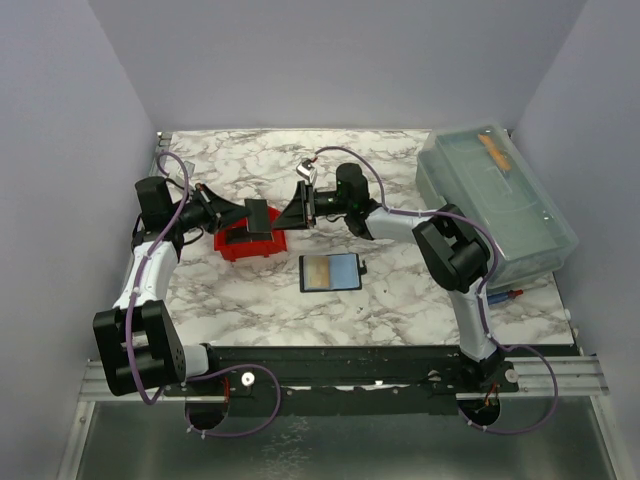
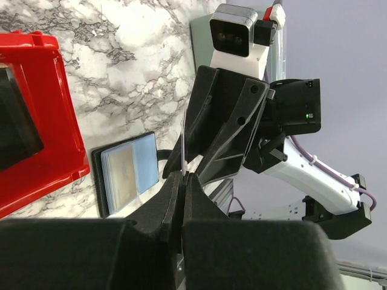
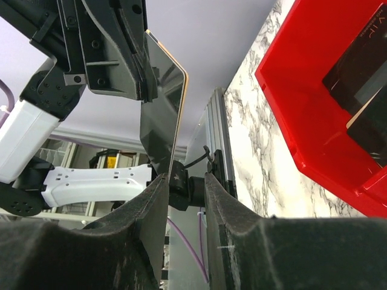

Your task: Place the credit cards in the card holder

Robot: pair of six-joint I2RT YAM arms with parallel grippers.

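A dark card (image 1: 258, 218) is held upright between my left gripper (image 1: 244, 212) and my right gripper, over the red tray; the right wrist view shows the card (image 3: 158, 121) in the left gripper's shut fingers. My right gripper has its fingers a little apart at the card's lower edge; whether they touch it is unclear. The open card holder (image 1: 330, 272) lies on the marble below, with clear sleeves. More dark cards (image 3: 357, 72) lie in the red tray.
A large translucent bin (image 1: 495, 200) fills the right side of the table. The marble at the back and around the holder is clear.
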